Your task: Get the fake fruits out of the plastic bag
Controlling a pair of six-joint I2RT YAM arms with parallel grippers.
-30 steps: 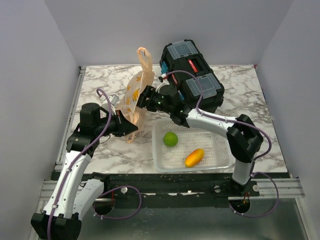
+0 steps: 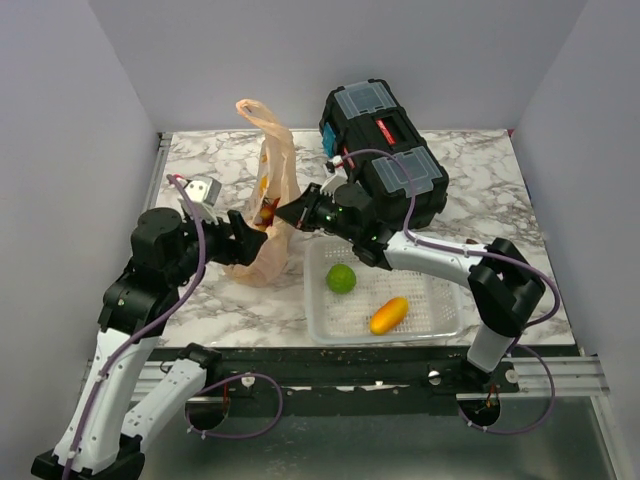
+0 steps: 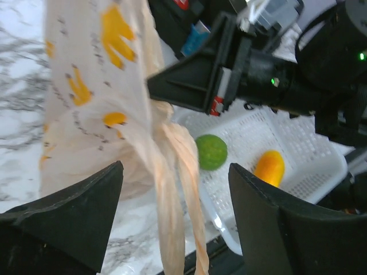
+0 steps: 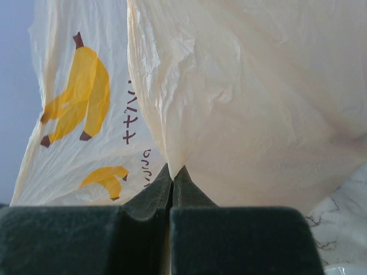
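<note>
The pale plastic bag (image 2: 270, 150) with yellow banana prints stands upright between both grippers, a red patch showing through near its middle. My right gripper is shut on the bag's folded edge. My left gripper stands open around a hanging strip of the bag, its fingers apart from it. A green fruit (image 2: 340, 279) and an orange mango-like fruit (image 2: 388, 316) lie in the white tray (image 2: 435, 320). The bag's inside is mostly hidden.
A black case stands at the back right, behind the tray. Marble counter shows free at the back left and far right. Grey walls border both sides.
The left gripper has opened and moved back and up to the left. The right gripper has shut at the bag, whose top has shifted left.
</note>
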